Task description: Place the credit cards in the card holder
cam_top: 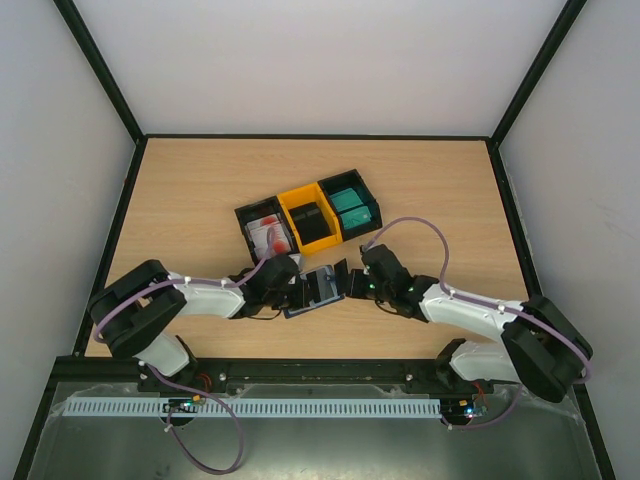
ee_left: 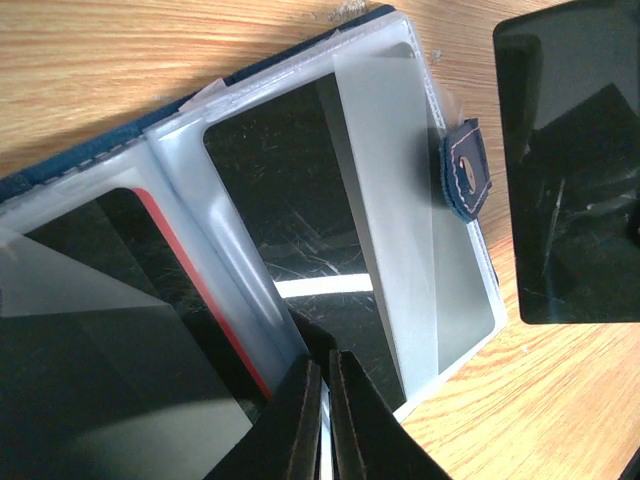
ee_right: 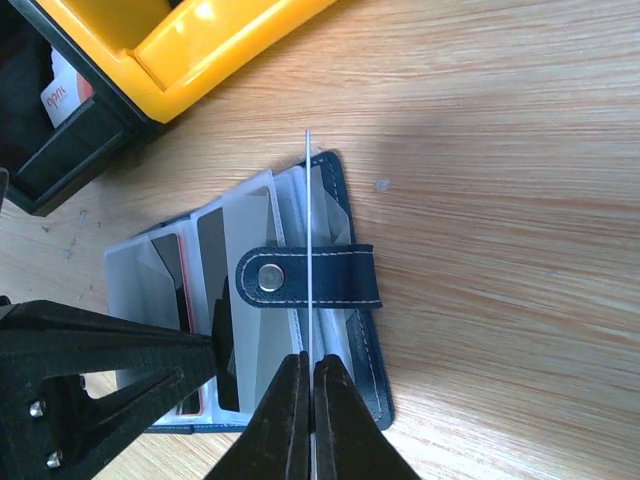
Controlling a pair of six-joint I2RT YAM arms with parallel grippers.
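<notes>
The card holder (cam_top: pixel 325 289) lies open on the table between my arms, with blue edging, clear sleeves and a snap strap (ee_right: pixel 305 277). Black cards (ee_left: pixel 290 180) show inside its sleeves. My left gripper is shut on the edge of a clear sleeve (ee_left: pixel 265 265). In the right wrist view, a black card (ee_right: pixel 309 230) appears edge-on as a thin upright line, and my right gripper is shut on it. That card (ee_left: pixel 570 180) hangs beside the holder's strap end in the left wrist view, apart from the pockets.
Behind the holder stands a three-part tray: a black bin (cam_top: pixel 247 209) with white-red cards (cam_top: pixel 267 233), a yellow bin (cam_top: pixel 291 196) with black cards (cam_top: pixel 310 222), and a black bin (cam_top: pixel 343 178) with green cards (cam_top: pixel 350 207). To the right the table (cam_top: pixel 460 230) is clear.
</notes>
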